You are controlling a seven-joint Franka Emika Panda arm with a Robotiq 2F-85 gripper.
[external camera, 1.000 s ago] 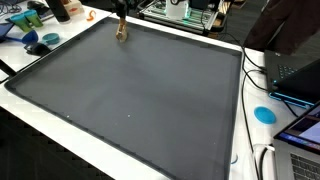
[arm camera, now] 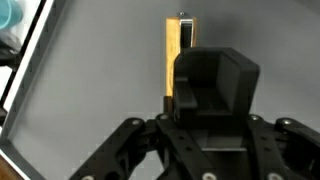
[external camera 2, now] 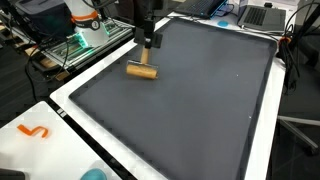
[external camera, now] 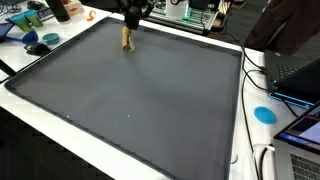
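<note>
A tan, wood-coloured tool [external camera 2: 142,71] shows in exterior view 2 as a short crossbar with a pale upright part rising to my gripper [external camera 2: 152,40]. The gripper is shut on that upper part, with the crossbar below it. In exterior view 1 the tool [external camera: 128,40] is near the far left edge of the grey tray, under the dark gripper [external camera: 132,18]. The wrist view has the tan bar [arm camera: 173,60], with a dark strip and metallic end, partly hidden behind the gripper. Whether the crossbar touches the tray cannot be told.
The large grey tray surface [external camera: 150,95] is otherwise clear. Bowls and small items, including a blue bowl [external camera: 50,39], stand beyond its left edge. A blue disc [external camera: 265,115] and laptops [external camera: 295,160] lie to the right.
</note>
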